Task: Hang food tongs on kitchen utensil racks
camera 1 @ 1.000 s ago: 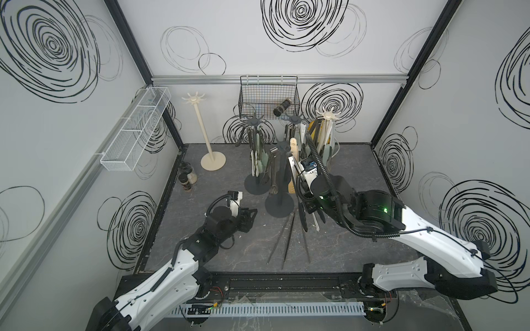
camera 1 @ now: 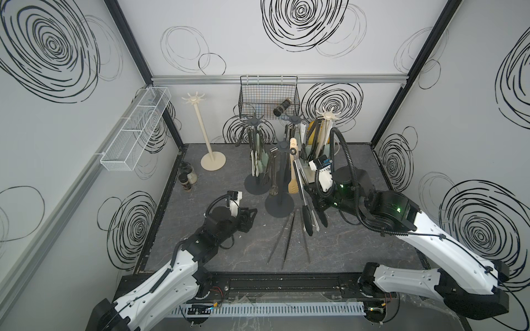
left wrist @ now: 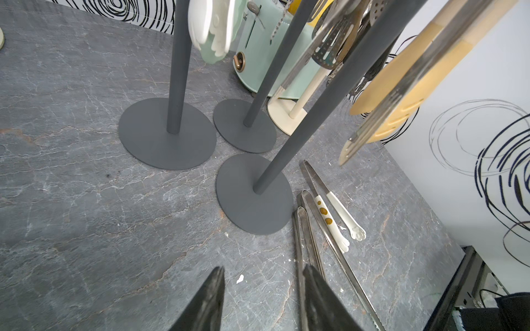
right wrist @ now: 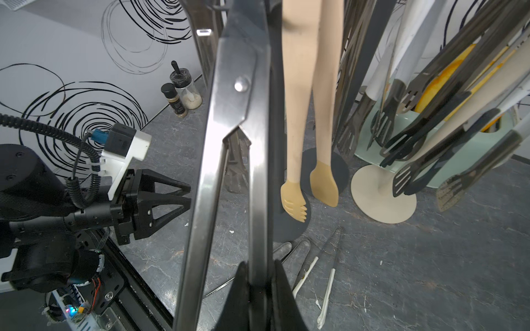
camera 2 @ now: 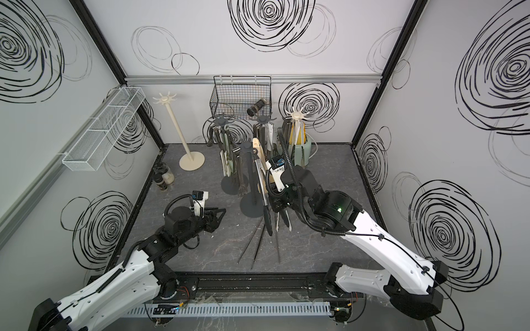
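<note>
My right gripper is shut on a pair of steel tongs (right wrist: pixel 229 110); one leg runs between its fingers and the other passes outside them to the left. In the top left view these tongs (camera 1: pixel 298 171) slant upright, black grips down, their upper end beside the top of the front dark grey rack (camera 1: pixel 280 205). Whether that end touches a hook cannot be seen. My left gripper stands apart to the left, low over the table, its fingers parted with nothing between them. More tongs (left wrist: pixel 301 242) lie on the table by the rack's base.
Wooden-handled utensils (right wrist: pixel 298 82) hang from the front rack, close to the held tongs. Two more grey racks (left wrist: pixel 167 132) and a cream rack (right wrist: pixel 383 195) stand behind. An empty cream stand (camera 1: pixel 213 161) is at the back left. Two spice jars (camera 1: pixel 187 175) stand near the left wall.
My right arm has swung right with the tongs; their upper end is now a little further right, near the front rack's top. The left arm looks still.
</note>
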